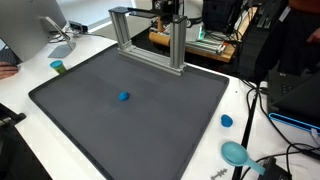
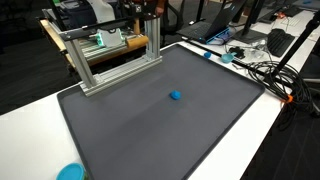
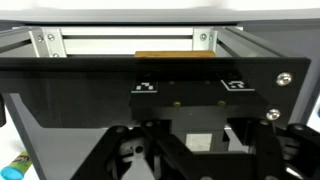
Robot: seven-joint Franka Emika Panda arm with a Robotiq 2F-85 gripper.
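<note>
In the wrist view my gripper is over a long black bar [image 3: 60, 80] of a metal frame, its marked fingertips apart. The dark strip between them makes contact hard to judge. Just behind the bar, inside the frame, lies a flat wooden piece [image 3: 175, 54]. The frame's pale upright [image 1: 178, 50] and base [image 2: 120, 75] stand at the edge of the dark mat; the arm's end is mostly cut off above it in the exterior views. A small blue piece [image 1: 124, 96] lies alone on the mat.
The grey mat [image 2: 160, 130] is largely clear. A blue disc [image 1: 226, 121] and a teal bowl [image 1: 240, 157] lie on the white table beside it, near black cables. A green-sided cylinder [image 1: 58, 67] stands off the mat's far left corner.
</note>
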